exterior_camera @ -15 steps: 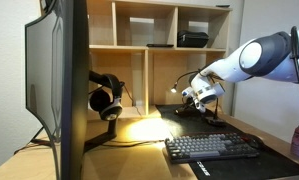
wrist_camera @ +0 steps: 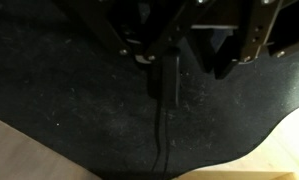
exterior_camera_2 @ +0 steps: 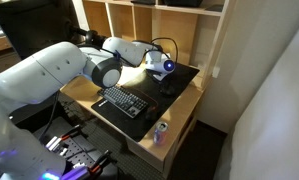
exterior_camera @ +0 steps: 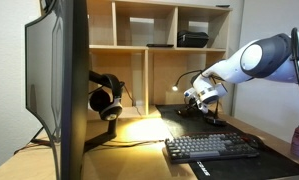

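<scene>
Low over the black desk mat (wrist_camera: 59, 110), at the back right of the desk, my gripper (exterior_camera: 186, 104) points down beside a lamp. The dark gripper linkage fills the top of the wrist view. Below it a slim dark piece (wrist_camera: 170, 80) shows, with a thin dark line, a cord or a shadow, running down from it across the mat. I cannot tell whether this piece is held or lies apart. In exterior view 2 the white arm (exterior_camera_2: 139, 50) reaches over the desk, and its fingertips are too small to read.
A keyboard (exterior_camera: 211, 147) lies toward the front of the mat. Black headphones (exterior_camera: 106, 100) stand at the left, behind a large monitor (exterior_camera: 57, 90). Wooden shelves (exterior_camera: 149, 46) rise at the back, with a black case (exterior_camera: 192, 40). A can (exterior_camera_2: 160, 132) stands near the desk's edge.
The arm's wrist has shifted slightly to the right in exterior view 1. The keyboard, headphones and monitor stay where they were.
</scene>
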